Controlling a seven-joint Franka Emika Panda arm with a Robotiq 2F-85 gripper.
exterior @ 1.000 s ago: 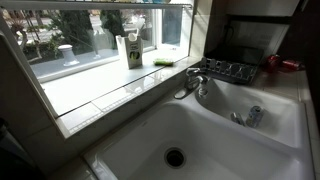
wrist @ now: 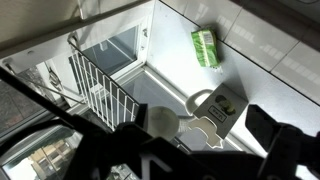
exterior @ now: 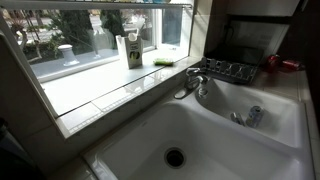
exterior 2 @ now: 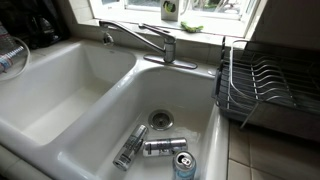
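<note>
My gripper is open in the wrist view, its dark fingers spread wide along the lower part of the picture. Between and beyond them, a carton with a dark green picture [wrist: 218, 110] stands on the white windowsill. A small green-and-white packet [wrist: 205, 47] lies on the sill beside it. A round white object [wrist: 162, 122] shows near the left finger. From the first exterior view, the same carton [exterior: 130, 50] and green packet [exterior: 163, 62] rest by the window. I cannot make out the gripper clearly in either exterior view.
Three cans lie or stand in one basin of the white sink [exterior 2: 210, 125], one of them a blue-topped can [exterior 2: 184, 164]. The other basin [exterior: 130, 145] is empty. A faucet [exterior 2: 165, 42] rises between sink and sill. A dark dish rack [exterior 2: 265, 85] stands at the side.
</note>
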